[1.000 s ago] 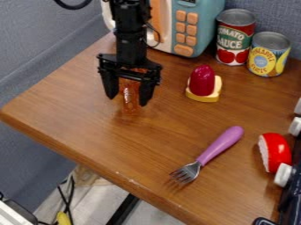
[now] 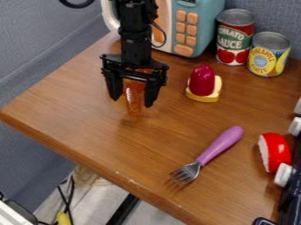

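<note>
My black gripper [image 2: 133,90] is at the upper middle of the table [image 2: 106,141], its two fingers on either side of an orange upright object [image 2: 134,98], whose upper part is hidden by the gripper. Whether the fingers touch it, I cannot tell.
A red-and-yellow object [image 2: 202,86] is to the right, two cans [image 2: 235,39] and a teal toy microwave [image 2: 185,26] behind. A purple fork [image 2: 217,148], red-and-white item [image 2: 274,152] and dark bottles stand or lie at right. The left table is clear.
The gripper has shifted very slightly right in the view; the orange object between its fingers looks slightly more visible.
</note>
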